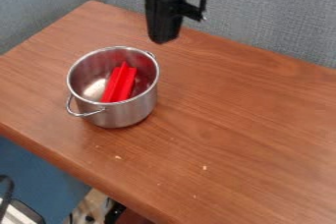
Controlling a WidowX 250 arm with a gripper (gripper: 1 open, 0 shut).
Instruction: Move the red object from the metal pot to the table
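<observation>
The red object (120, 83) lies inside the metal pot (128, 115), leaning along its inner wall with its upper end toward the far side. The pot stands upright on the left part of the wooden table, a wire handle at its near-left side. My black gripper (161, 39) hangs behind and to the right of the pot, pointing down and clear of the red object. The frame does not show clearly whether its fingers are apart, and nothing red is at its tip.
Bare table stretches to the right of the pot and in front of it. Grey walls (269, 12) stand behind the table. Beyond the front-left table edge is a blue surface (33, 174), with cables and dark parts in the lower-left corner.
</observation>
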